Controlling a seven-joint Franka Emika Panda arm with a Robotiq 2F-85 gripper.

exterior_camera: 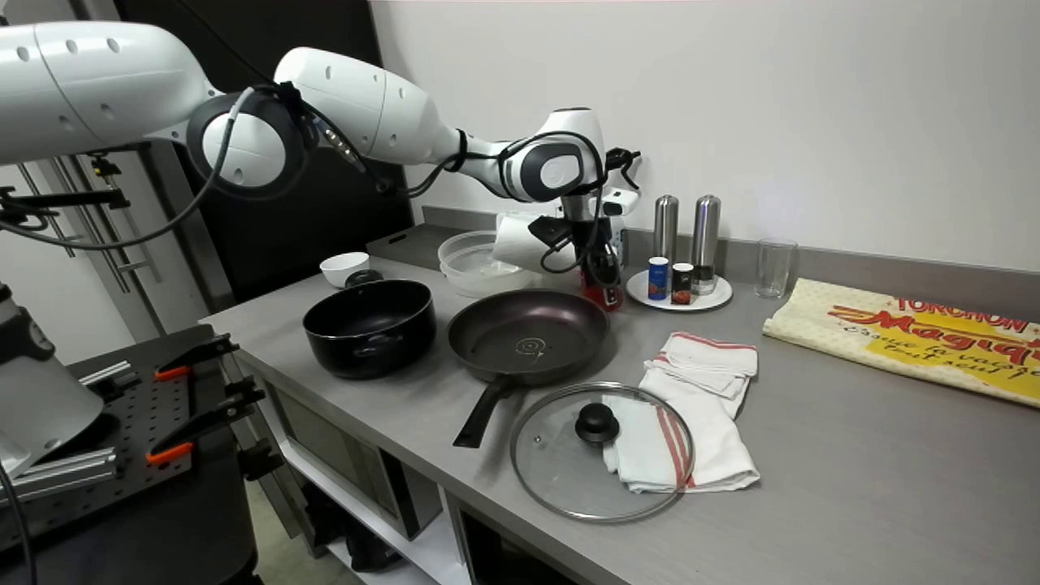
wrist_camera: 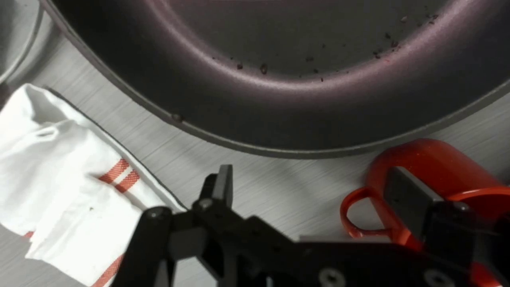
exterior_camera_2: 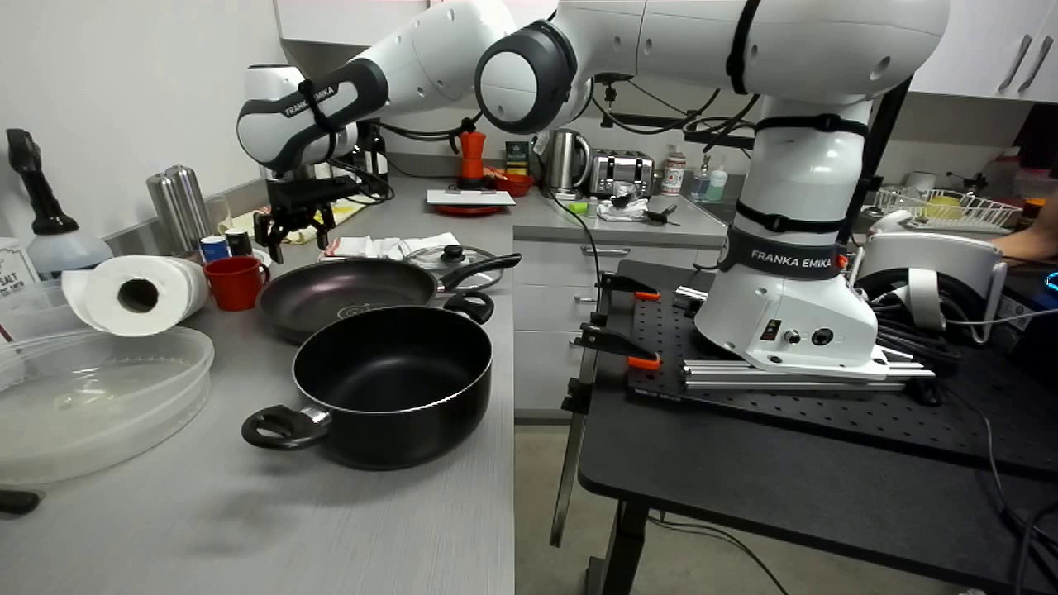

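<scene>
The red mug (exterior_camera_2: 235, 283) stands on the counter beside the frying pan, its handle turned toward the arm's side. Above and near it hangs my gripper (exterior_camera_2: 295, 236), fingers pointing down and spread apart. In the wrist view one black fingertip (wrist_camera: 223, 186) is over bare counter, while the other overlaps the mug (wrist_camera: 413, 160). Between the gripper's fingers (wrist_camera: 406, 198) lie bare counter and the mug's handle, with nothing gripped. Exterior view 1 shows the mug (exterior_camera: 612, 296) partly hidden behind the gripper. The dark frying pan (wrist_camera: 287, 114) borders the space in front of the fingers.
A black pot (exterior_camera: 370, 331), a glass lid (exterior_camera: 556, 468) and a white towel (exterior_camera: 712, 429) surround the pan (exterior_camera: 531, 336). A paper roll (exterior_camera_2: 183, 287) and plastic tubs (exterior_camera_2: 109, 397) crowd one side. Beyond the mug is a plate (exterior_camera: 673, 302) with shakers. Counter at the right is clear except for a yellow printed cloth.
</scene>
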